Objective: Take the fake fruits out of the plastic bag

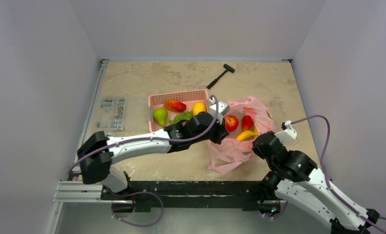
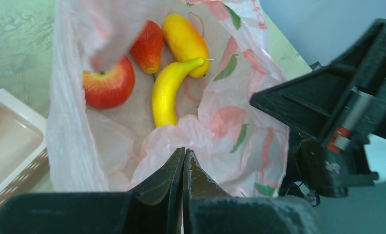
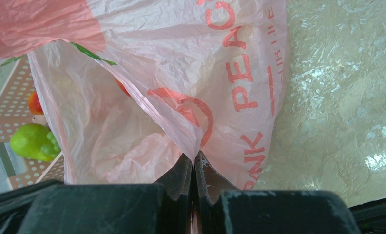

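The pink plastic bag [image 1: 230, 155] lies with its mouth toward my left arm. Inside it, in the left wrist view, are a red apple [image 2: 110, 87], a yellow banana [image 2: 165, 97], a red fruit [image 2: 148, 51] and a yellow-orange fruit [image 2: 183, 39]. My left gripper is shut with nothing between its fingers, at the bag's mouth and short of the banana. The top view has the apple just right of the left wrist. My right gripper is shut on the edge of the bag, holding it up.
A pink basket [image 1: 179, 95] left of the bag holds a pear [image 1: 160, 116], a red-orange fruit [image 1: 174, 106], grapes [image 1: 181, 117] and a yellow fruit [image 1: 199, 107]. A hammer [image 1: 221, 76] and a clear parts box [image 1: 111, 113] lie farther off. The front-left table is clear.
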